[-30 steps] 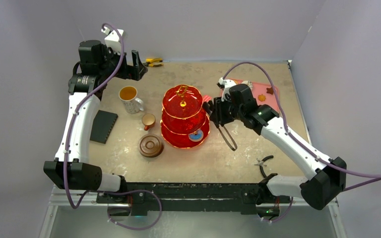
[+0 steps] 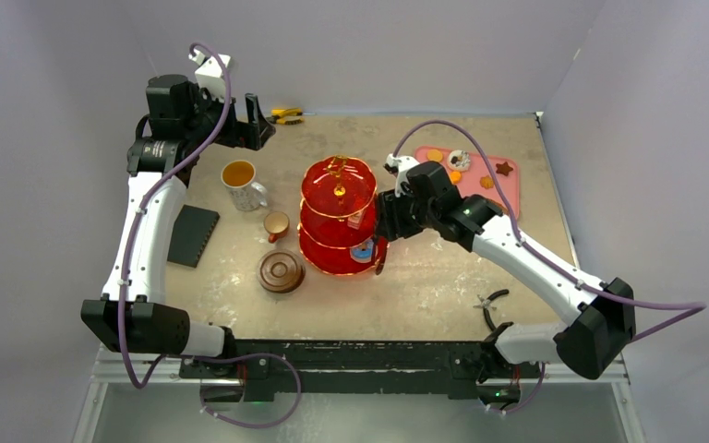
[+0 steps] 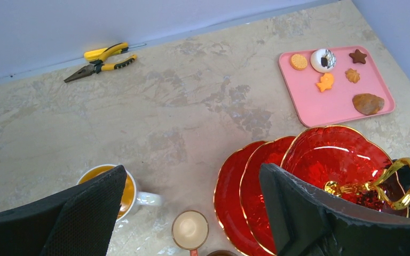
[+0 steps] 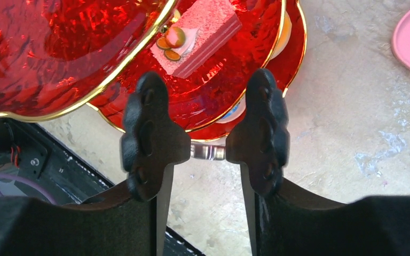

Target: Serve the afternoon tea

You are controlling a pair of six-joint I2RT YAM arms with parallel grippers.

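A red, gold-rimmed three-tier stand [image 2: 328, 180] is in the middle of the table. My right gripper [image 2: 383, 217] hovers at its right side. In the right wrist view, black-tipped metal tongs [image 4: 152, 133] sit between the gripper's fingers, their tips spread apart. Beyond the tips a pink cake slice [image 4: 203, 48] lies on the middle tier, clear of them. A round blue-and-white treat [image 2: 363, 252] rests on the bottom tier. A pink tray [image 3: 320, 109] holds several sweets. At the back left my left gripper [image 2: 258, 129] is open and empty.
A tea mug [image 2: 242, 192], a small cup [image 2: 277, 224], a brown lidded pot [image 2: 281, 271] and a dark notebook [image 2: 192, 236] fill the left side. Yellow-handled pliers [image 2: 288, 113] lie at the back, black pliers [image 2: 489, 307] at front right. Front right is mostly clear.
The right gripper has moved left towards the stand. The pink cake slice, earlier at the tongs' tips, now lies on the middle tier. The tongs have swung closer to the stand. The left arm is still.
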